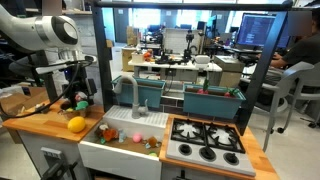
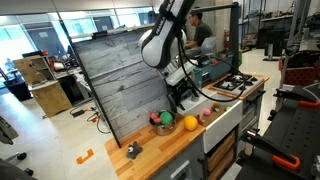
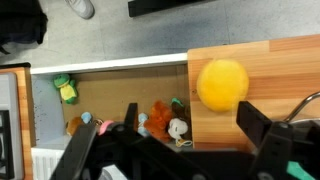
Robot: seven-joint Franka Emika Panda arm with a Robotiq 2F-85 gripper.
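A yellow rounded object (image 3: 222, 85) lies on the wooden counter (image 3: 208, 128), close to the sink's edge. My gripper is open above the counter and sink, with its fingers apart and nothing held. From the wrist, the yellow object appears beyond the fingertips, nearer the right finger. Exterior view 1 has the gripper low over the counter's left part, by a pot (image 2: 163, 128) with colourful contents. That pot is behind the yellow object (image 1: 76, 124), and the arm partly hides it there.
Several small toys lie in the white sink (image 1: 110, 160), including a green one (image 3: 66, 88). A tall faucet (image 1: 135, 92) rises behind it. The stove (image 1: 208, 145) is to the right, and blue bins (image 1: 210, 104) stand at the back.
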